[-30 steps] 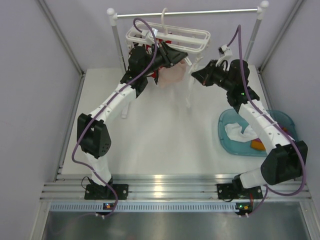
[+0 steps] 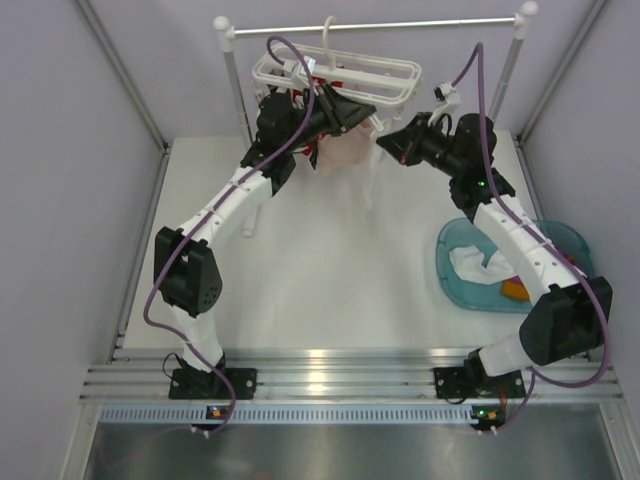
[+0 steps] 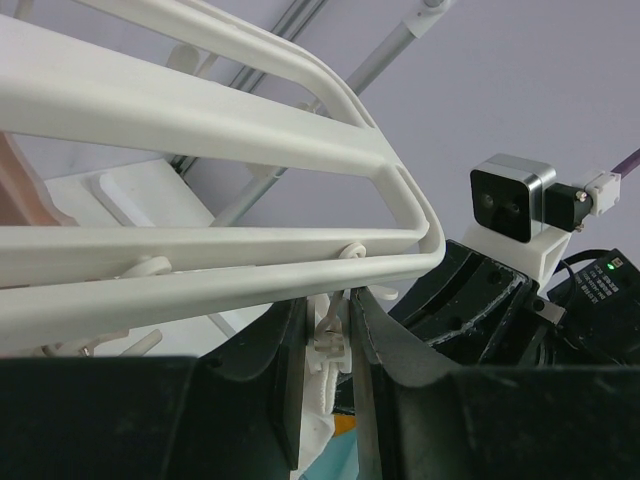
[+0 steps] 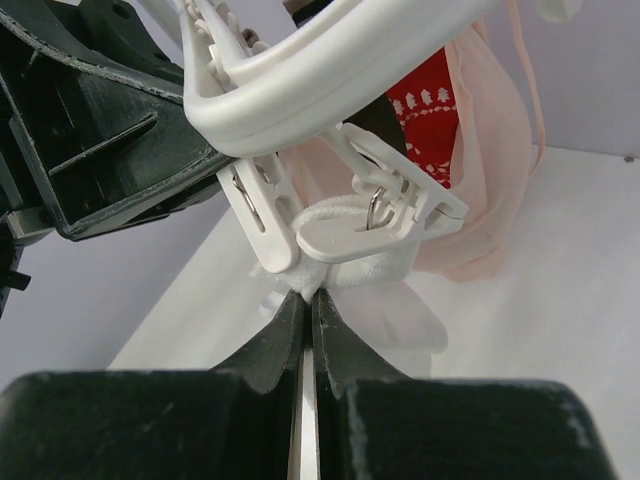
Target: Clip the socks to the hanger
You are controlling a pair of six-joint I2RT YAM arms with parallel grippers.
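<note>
The white clip hanger (image 2: 395,75) hangs from the rail with a thin-strapped pink cloth item and a red item on it. My left gripper is shut on a hanger clip (image 4: 262,205) at the right end. My right gripper is shut at a white sock (image 4: 360,270), pinched at its fingertips just under that clip and the neighbouring open-angled clip (image 4: 380,220); the rest of the sock hangs behind the fingers.
A teal basket (image 2: 465,290) with white, orange and other items sits at the right of the table. The table's middle and left are clear. The rack's posts stand either side of the hanger.
My right gripper has moved slightly left toward the clip with the white sock. The left gripper has stayed in place.
</note>
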